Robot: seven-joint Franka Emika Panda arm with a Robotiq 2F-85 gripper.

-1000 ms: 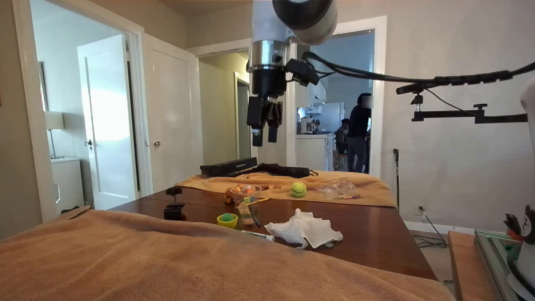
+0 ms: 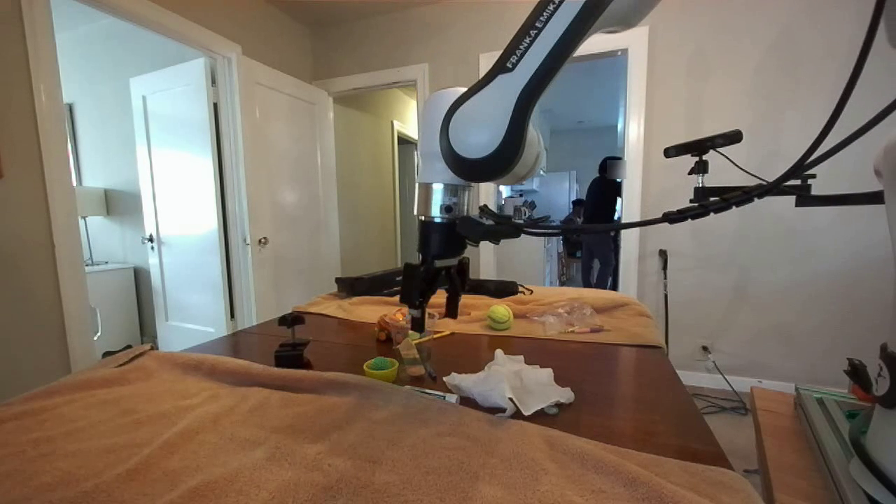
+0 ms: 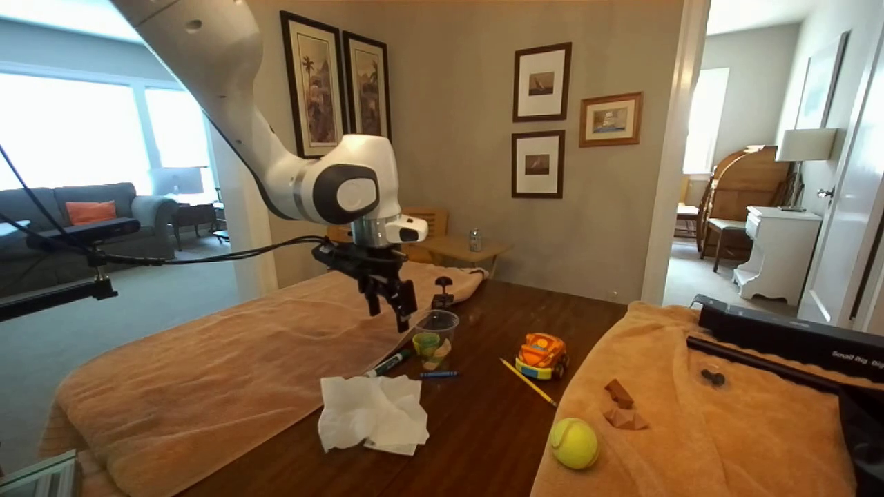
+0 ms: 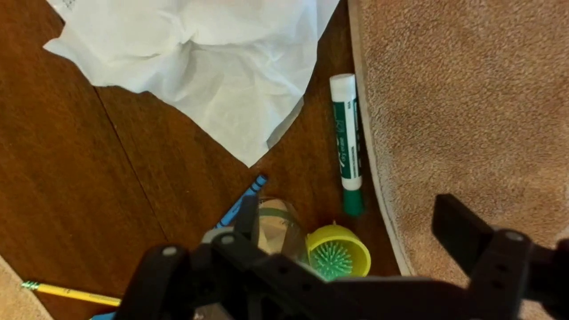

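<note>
My gripper (image 2: 435, 318) points down over the table, its fingers apart and nothing held between them. In the wrist view, a yellow cup (image 4: 363, 255) holding a green spiky ball (image 4: 331, 260) shows near the lower middle, partly behind the gripper's body. Left of that cup lies a tan, see-through item (image 4: 273, 234) with a green band, partly covered by a finger. A green and white marker (image 4: 346, 138) lies along the towel edge, ahead of the gap between the fingers. Beside the tan item is a blue crayon (image 4: 242, 200).
Crumpled white paper (image 3: 373, 414) lies near the marker. A clear cup (image 3: 447, 322), an orange toy vehicle (image 3: 543, 356), a yellow pencil (image 3: 527, 382) and a black stand (image 3: 443, 294) are around. A tennis ball (image 3: 574, 443) rests on the far towel. Bare wood shows between.
My gripper has come down a long way, from high above the table to just above the small objects. The things on the table look unmoved.
</note>
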